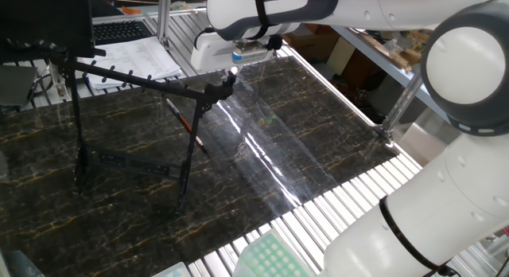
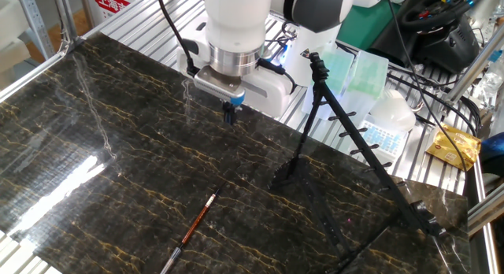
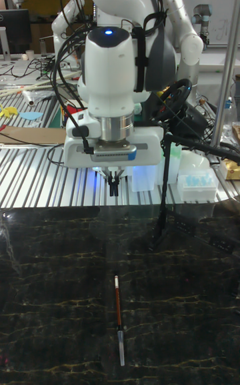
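Note:
A slim pen [image 3: 119, 318] with an orange-brown barrel and a clear end lies on the dark marbled board [image 2: 142, 179]. In exterior view 1 the same pen [image 1: 184, 124] is partly behind a leg of the black folding stand [image 1: 135, 78], which is upright on the board. My gripper [image 3: 113, 184] points down, well above the surface and apart from the pen. Its black fingers [image 2: 228, 112] look pressed together, and nothing shows between them. In exterior view 1 the stand's top end hides most of the fingers.
Beside the board are a green-white rack [image 1: 272, 257] and a gold packet [image 2: 454, 146]. Papers [image 1: 131, 62] and a keyboard [image 1: 121, 30] lie beyond its other edge. In exterior view 2 the board's left part is bare, with bright glare.

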